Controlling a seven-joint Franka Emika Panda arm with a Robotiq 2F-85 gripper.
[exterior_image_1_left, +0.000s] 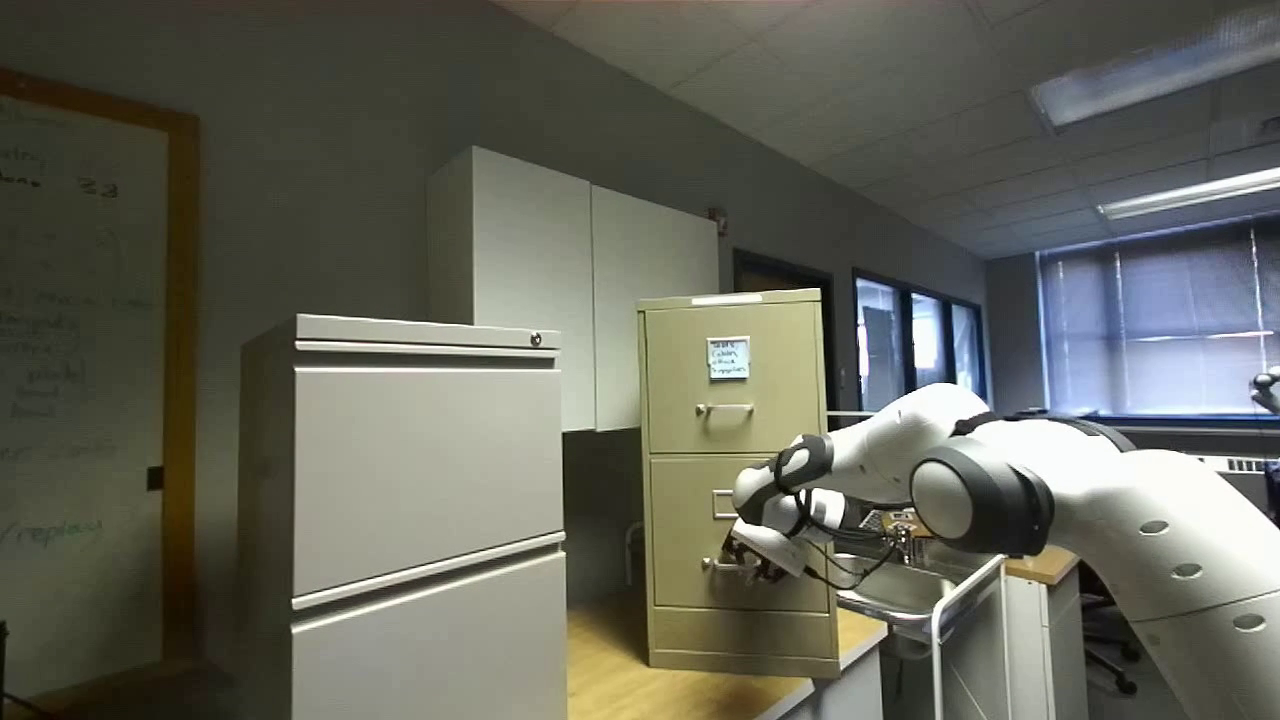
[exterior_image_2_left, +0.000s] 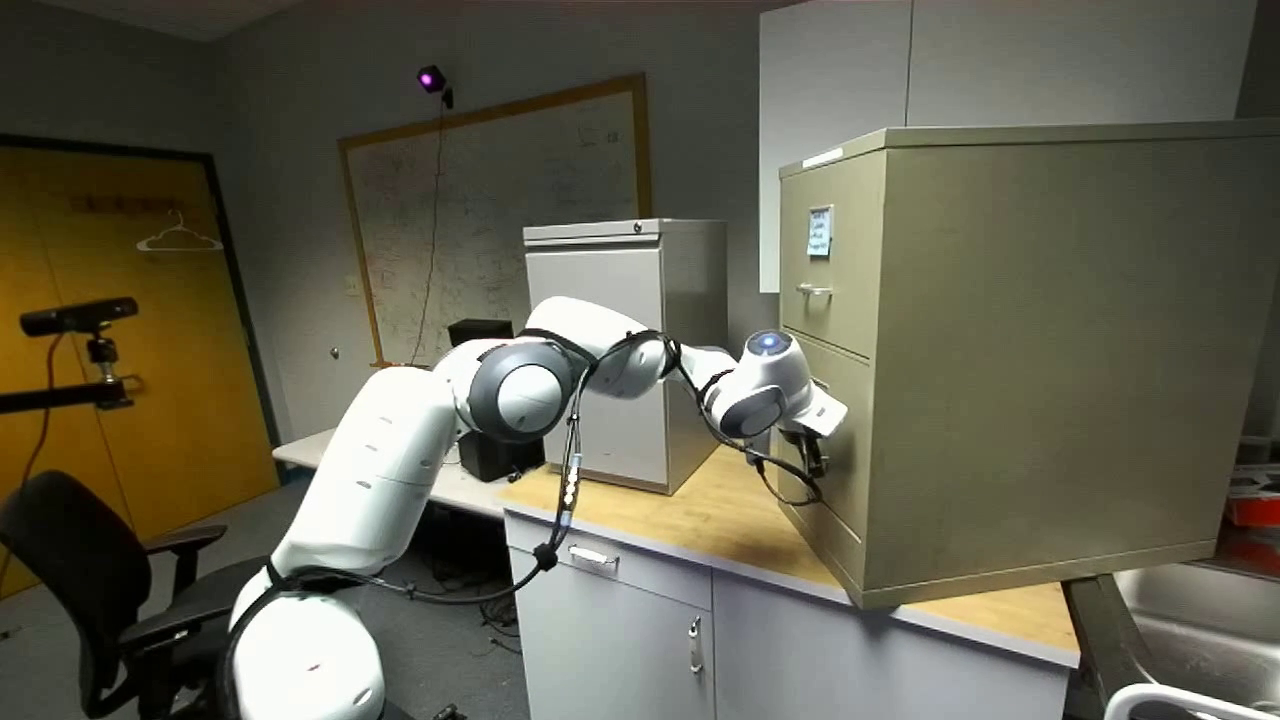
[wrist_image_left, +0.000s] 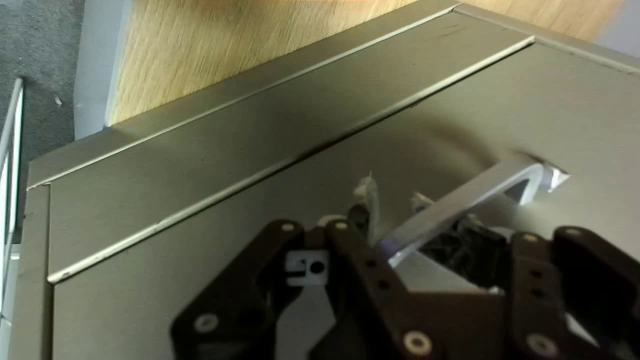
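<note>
A tan two-drawer filing cabinet stands on the wooden counter, both drawers closed flush. My gripper is at the lower drawer's front. In the wrist view a silver bar handle runs into the gap between the dark fingers of my gripper, and the fingers are shut on it. The handle's far end and its mount show clear of the fingers; its near part is hidden behind them. The upper drawer's handle is free, below a handwritten label.
A grey filing cabinet stands left of the tan one. Counter top lies bare between them. A sink is on the tan cabinet's right. A black cable hangs along my arm.
</note>
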